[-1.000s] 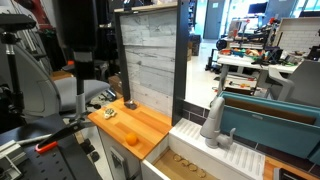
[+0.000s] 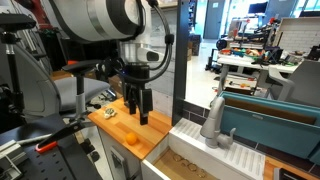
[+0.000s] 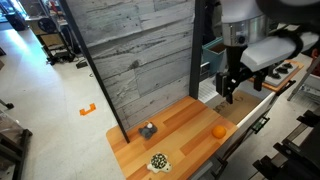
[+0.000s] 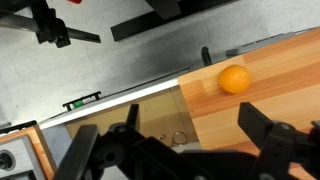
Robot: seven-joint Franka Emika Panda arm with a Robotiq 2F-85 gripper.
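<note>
An orange, round object (image 2: 131, 139) rests near the edge of the wooden board; the wrist view shows the same orange ball (image 4: 235, 79) to the right. My gripper (image 2: 139, 108) hangs above the board with its fingers spread and nothing between them. In the second exterior view the gripper (image 3: 239, 88) is over the drawer side, up and to the right of the orange ball (image 3: 219, 131). Its two dark fingertips stand wide apart in the wrist view, the drawer's edge showing beneath.
An open drawer (image 2: 198, 160) lies beside the wooden board (image 3: 180, 132). On the board's far side are a small patterned item (image 3: 158, 162) and a soft grey one (image 3: 148, 130). A grey faucet (image 2: 213, 118) stands behind the drawer. A wooden panel (image 3: 160, 60) walls off the back.
The arm has come down and to the right, bringing the open gripper from high at the left to above the board. The orange ball has stayed in place.
</note>
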